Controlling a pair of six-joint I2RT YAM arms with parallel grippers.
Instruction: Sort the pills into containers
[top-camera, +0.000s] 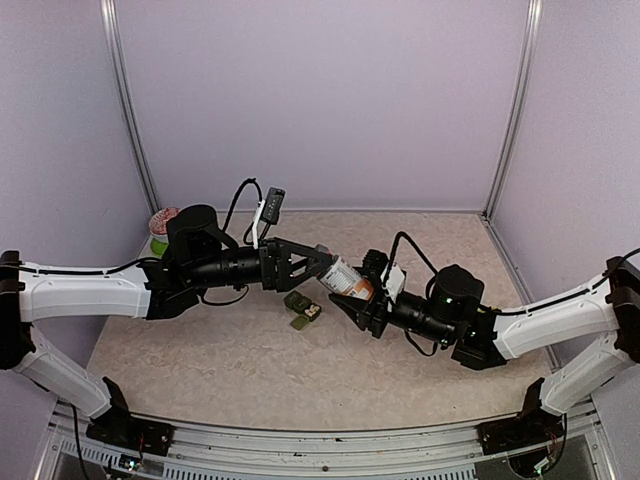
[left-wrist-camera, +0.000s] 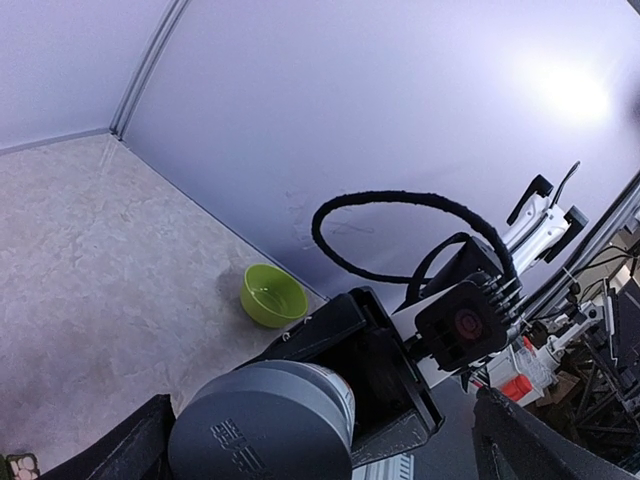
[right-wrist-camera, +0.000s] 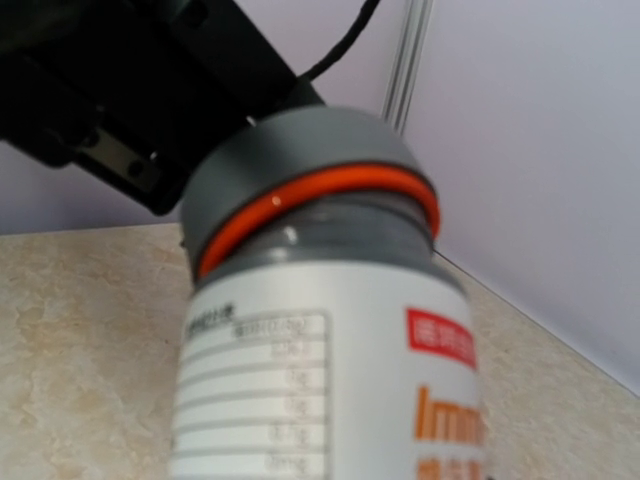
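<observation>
My right gripper (top-camera: 361, 286) is shut on a white pill bottle (top-camera: 343, 279) with an orange-printed label, held tilted above the table. In the right wrist view, the bottle's grey cap (right-wrist-camera: 310, 150) shows an orange ring along its lower edge; my left gripper's dark body rises behind it. Level with the cap, my left gripper (top-camera: 312, 265) stands open. From the left wrist view, the cap (left-wrist-camera: 262, 425) lies between its fingers, close to the left one and well apart from the right. A green pill box (top-camera: 302, 307) rests on the table below the grippers.
A lime-green bowl (left-wrist-camera: 273, 297) stands on the right side of the table, mostly hidden behind the right arm from above. At the back left sits a red-and-white item (top-camera: 162, 219) with green beneath it. The table's front half is clear.
</observation>
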